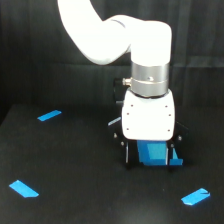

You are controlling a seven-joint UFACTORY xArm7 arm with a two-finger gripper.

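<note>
The white robot arm comes down from the top centre to a gripper (150,153) whose black fingers sit low over a blue square (160,155) on the dark table. The gripper body hides much of the square and whatever is between the fingers, so its state is unclear.
Short blue tape strips lie at the back left (49,115), front left (24,188) and front right (195,197). The dark table (90,190) is otherwise clear, with a dark backdrop behind.
</note>
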